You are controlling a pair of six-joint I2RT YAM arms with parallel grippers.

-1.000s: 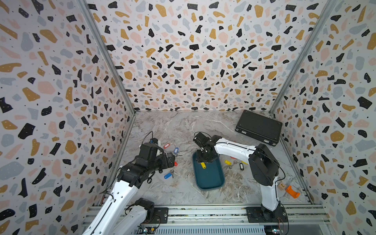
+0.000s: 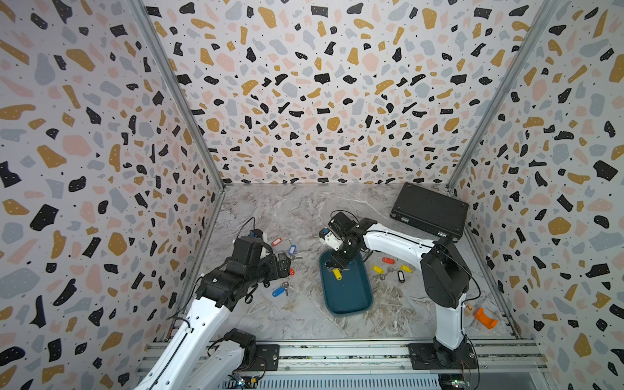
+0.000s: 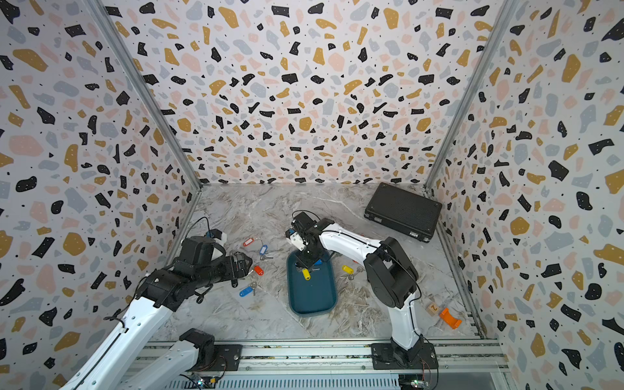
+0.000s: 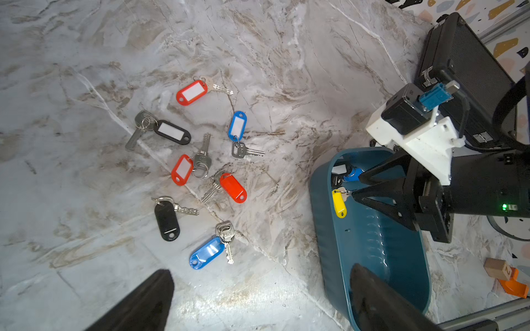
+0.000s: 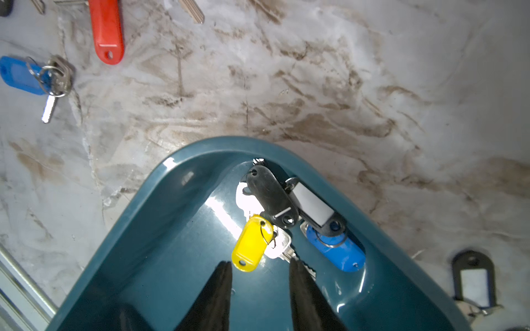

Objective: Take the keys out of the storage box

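The teal storage box (image 5: 165,187) holds a few tagged keys at its far end. A yellow tag (image 5: 251,245) lies there with its key, beside a black tag (image 5: 269,190), a white-labelled black tag (image 5: 314,204) and a blue tag (image 5: 339,251). My right gripper is open over them, nothing between its fingers, the yellow tag just ahead of the gap. Left of the box, my open left gripper hovers above the table, also empty. Beneath it lie several tagged keys, among them a blue tag (image 4: 208,252) and a black tag (image 4: 166,219).
More keys lie right of the box, including a yellow tag (image 2: 378,269) and a black tag (image 2: 401,276). A black case (image 2: 430,211) stands at the back right, an orange object (image 2: 485,318) at the front right. The table's back middle is clear.
My right gripper has turned and shifted slightly right, staying over the box's far end. The left arm stays still.
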